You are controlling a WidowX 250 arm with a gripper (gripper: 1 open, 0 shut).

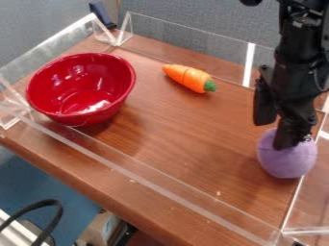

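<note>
At the right, my black gripper (286, 130) is down on a round purple object (286, 159), its lower tips over the object's upper part; whether the fingers are shut on it I cannot tell, as the wrist and fingers overlap in this view. A red bowl (80, 83) sits at the left of the wooden table (167, 183). An orange toy carrot (188, 77) with a green tip lies toward the back, between the bowl and the gripper.
Low clear walls edge the table. The middle of the table is bare. A black cable (38, 207) and other items are below the table's front left edge.
</note>
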